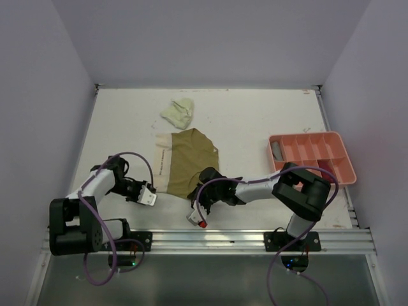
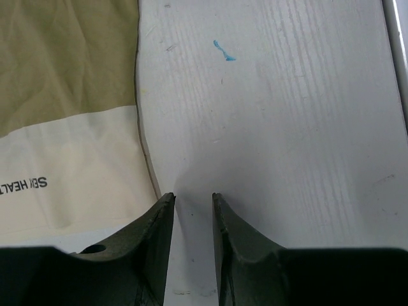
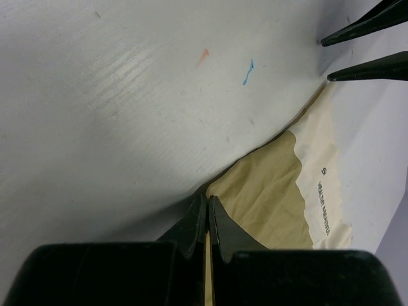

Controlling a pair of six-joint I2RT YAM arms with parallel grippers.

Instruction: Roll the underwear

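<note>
The olive underwear (image 1: 191,153) lies flat on the white table, its cream lettered waistband (image 2: 73,172) toward the left. My right gripper is shut on the edge of the olive cloth at the near side; how much fabric is pinched is hidden by the fingers. My left gripper stands open beside the near corner of the waistband. One of its fingertips (image 2: 167,199) is close to the cloth's edge, and bare table shows between the two. In the right wrist view the left fingers (image 3: 366,71) also appear at the upper right, apart.
A pale green crumpled cloth (image 1: 178,113) lies behind the underwear. To the right, partly behind my right arm, is a salmon divided bin (image 1: 309,140) with some items inside. The near metal rail (image 1: 210,236) borders the table. Clear table lies left and back right.
</note>
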